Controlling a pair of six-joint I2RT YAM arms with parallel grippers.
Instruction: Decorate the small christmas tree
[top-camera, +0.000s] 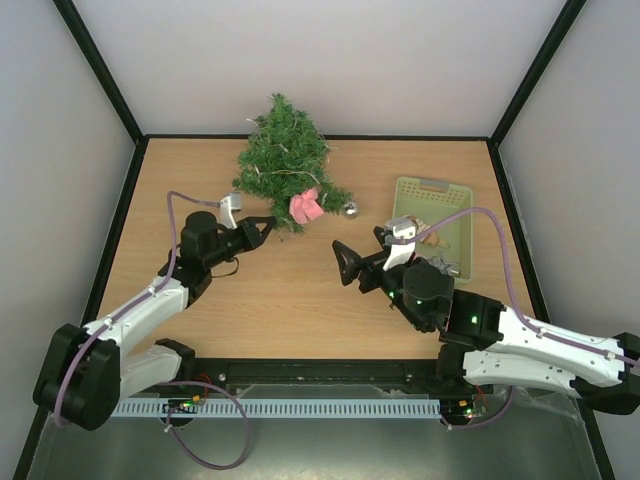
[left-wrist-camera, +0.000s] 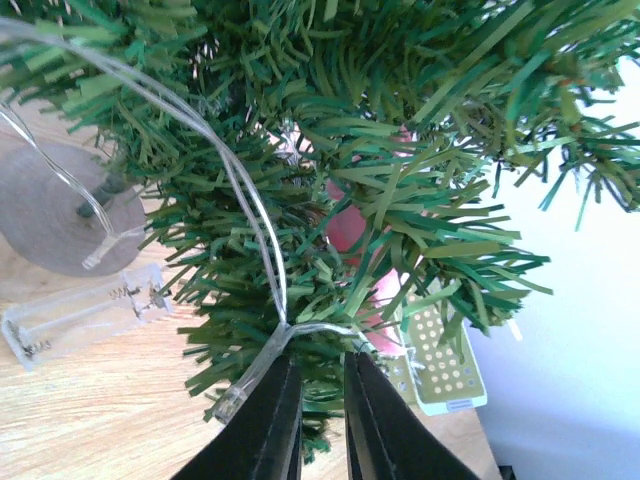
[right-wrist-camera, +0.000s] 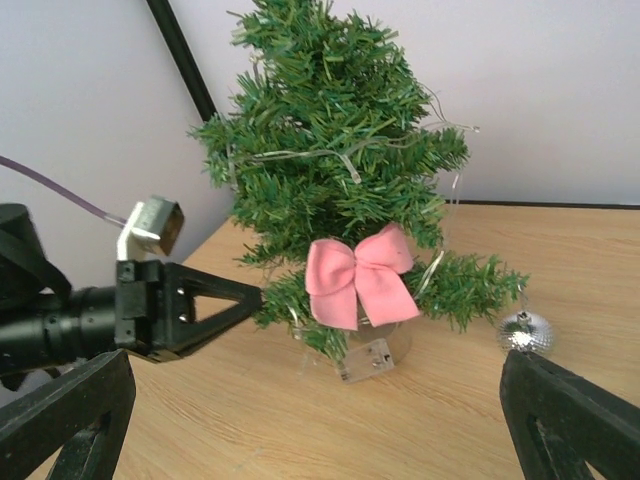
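Note:
The small tree (top-camera: 282, 155) stands at the back middle, with a pink bow (top-camera: 306, 205) on its front and clear light strands on its branches. A silver ball (right-wrist-camera: 525, 330) hangs low at its right side, by the tabletop. My left gripper (top-camera: 267, 224) is at the tree's lower left; its fingertips (left-wrist-camera: 368, 376) are among the needles beside a clear strand, slightly apart, and I cannot tell whether anything is between them. My right gripper (top-camera: 356, 243) stands open over the table, front right of the tree, facing it.
A green basket (top-camera: 457, 203) with some ornaments stands at the right, partly behind the right arm. A clear battery box (left-wrist-camera: 85, 315) lies at the tree's base. The front middle of the table (top-camera: 280, 310) is bare.

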